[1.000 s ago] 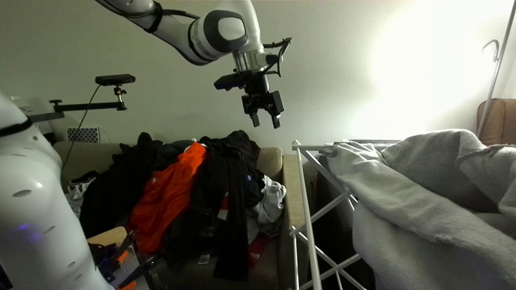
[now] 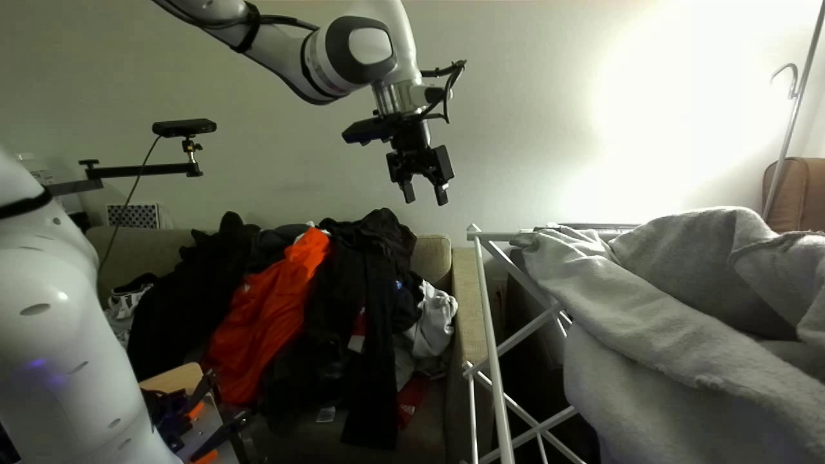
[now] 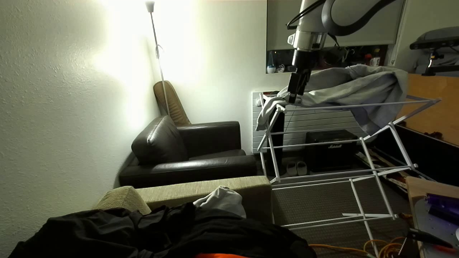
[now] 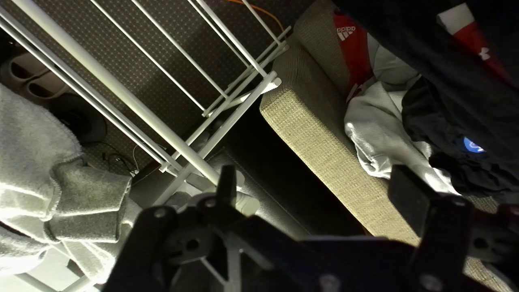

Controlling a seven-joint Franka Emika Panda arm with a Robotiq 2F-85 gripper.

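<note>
My gripper (image 2: pixel 425 198) hangs high in front of the wall, pointing down, its fingers parted with nothing between them. In the wrist view the two fingers (image 4: pixel 411 199) stand wide apart, with the sofa arm (image 4: pixel 311 141) far below the gap. To the right in exterior view 1, a grey fleece garment (image 2: pixel 673 309) drapes over a white drying rack (image 2: pixel 488 325). A heap of clothes covers the sofa on the left: black garments (image 2: pixel 379 255), an orange-red one (image 2: pixel 267 309) and a pale grey one (image 2: pixel 434 321). My gripper touches none of these.
A dark leather armchair (image 3: pixel 189 167) stands beyond the sofa arm, with a floor lamp (image 3: pixel 160 68) behind it. The near end of the rack is bare. A small table (image 2: pixel 182 379) with clamps sits beside the arm's base.
</note>
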